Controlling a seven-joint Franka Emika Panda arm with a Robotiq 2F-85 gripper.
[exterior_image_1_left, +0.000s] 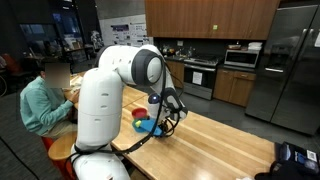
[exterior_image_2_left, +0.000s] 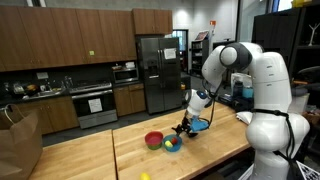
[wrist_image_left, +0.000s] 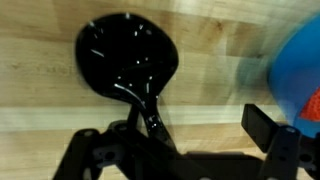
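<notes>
A glossy black spoon (wrist_image_left: 125, 55) lies on the wooden table in the wrist view, its round bowl towards the top. Its handle runs down into the space between my gripper's fingers and is partly hidden below. My gripper is open, one finger on each side, with neither pad visibly closed on the handle. To the right is a blue bowl (wrist_image_left: 292, 70) with something red (wrist_image_left: 312, 107) in it. In the second exterior view the gripper (exterior_image_2_left: 185, 129) is low over the table, just beside the blue bowl (exterior_image_2_left: 173, 147).
A red bowl (exterior_image_2_left: 153, 138) stands close to the blue one. A small yellow object (exterior_image_2_left: 145, 176) is near the front table edge. Much of the tabletop (exterior_image_1_left: 215, 145) is bare on one side. A person (exterior_image_1_left: 45, 105) sits behind the arm.
</notes>
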